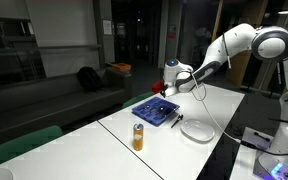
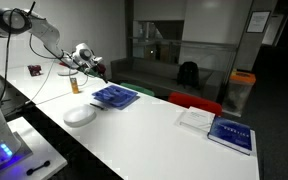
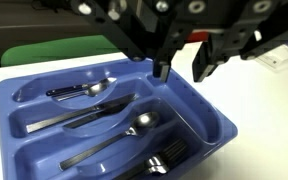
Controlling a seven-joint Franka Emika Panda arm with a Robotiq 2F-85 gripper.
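A blue cutlery tray [image 1: 166, 103] lies on the white table, and its compartments fill most of the wrist view. In it are a spoon [image 3: 142, 122], a fork [image 3: 171, 153], knives and other pieces with dark handles [image 3: 66, 91]. My gripper is above the tray's far end, its two dark fingers [image 3: 163, 71] apart. No object shows between them, and the cutlery lies clear of the fingertips. From outside, the arm reaches in over the tray [image 2: 114, 96], though the fingers are too small there to make out.
A white plate [image 1: 197, 130] and a dark utensil [image 1: 177, 121] lie near the tray. An orange-and-white container [image 1: 138, 137] stands upright on the table. Chairs and a dark sofa [image 1: 84, 92] are behind. The table's long near side is largely bare.
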